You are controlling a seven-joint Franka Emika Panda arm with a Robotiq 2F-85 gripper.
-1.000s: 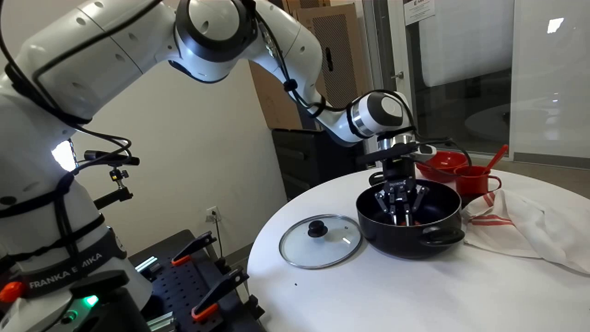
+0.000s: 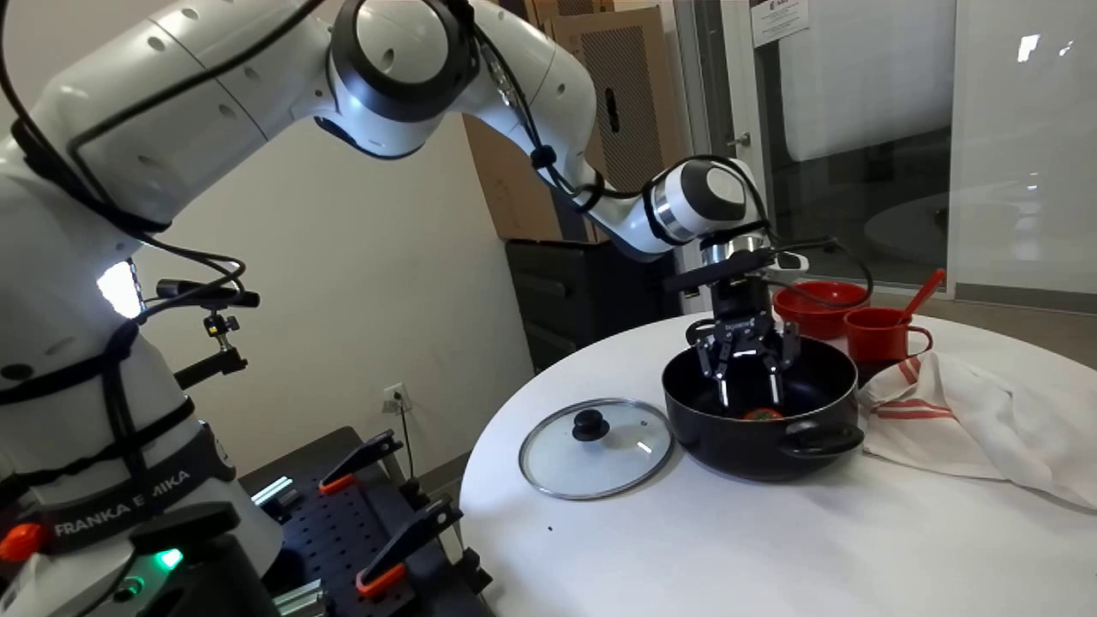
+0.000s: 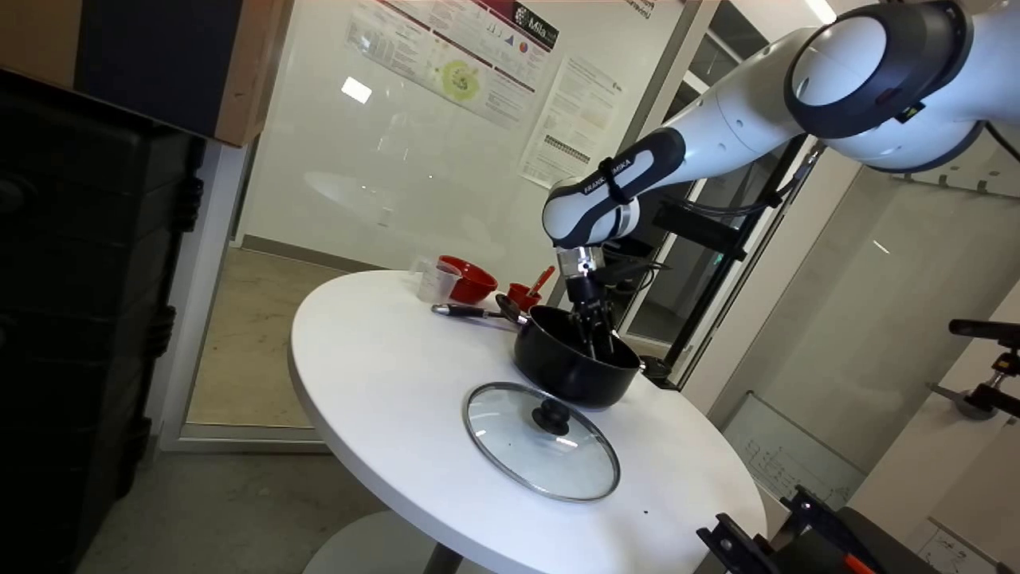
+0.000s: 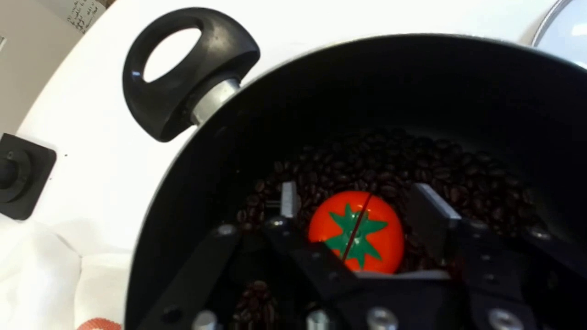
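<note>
Inside the black pot (image 2: 735,452) my gripper (image 2: 750,392) points down with its fingers spread. In the wrist view, a red toy tomato (image 4: 379,242) with a green star-shaped leaf and a dark seam rests on dark coffee beans (image 4: 467,170) at the pot's bottom. One finger (image 4: 289,199) is to the left of the tomato and the other to its right, with a visible gap on each side. The tomato's lower edge is partly hidden by the gripper. On the table lies the glass lid (image 2: 555,452) with its black knob, beside the pot.
Behind the pot stand a red bowl (image 2: 823,308) and a red mug (image 2: 876,335) with a red utensil. A white cloth with red stripes (image 2: 967,422) lies by the pot's right side. The white table (image 2: 658,555) is clear in front.
The fingers have moved apart from a narrow gap to a wide one, and the gripper is slightly higher. More of the tomato shows between them. Pot and lid have stayed put.
</note>
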